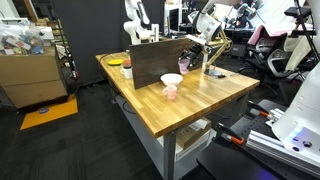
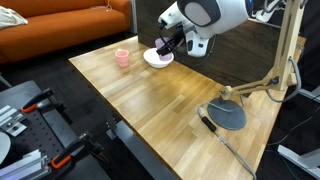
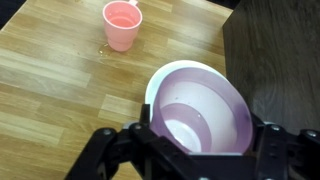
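Note:
My gripper stands wide open, with a pale purple cup (image 3: 190, 135) between its fingers. The fingers are at opposite sides of the cup's rim; whether both press on it I cannot tell. Its mouth faces the wrist camera. Beneath it, partly hidden, a white bowl (image 3: 158, 78) rests on the wooden table. In exterior view 1 the pale purple cup (image 1: 183, 68) appears up and right of the white bowl (image 1: 172, 79). A second, smaller pink cup (image 3: 122, 24) with a handle stands apart from the bowl.
A dark upright panel (image 1: 152, 63) runs along the table behind the bowl, close to the gripper in the wrist view. A lamp's round grey base (image 2: 226, 114) and a rod (image 2: 228, 148) occupy one end. The table's front (image 2: 175, 110) is clear.

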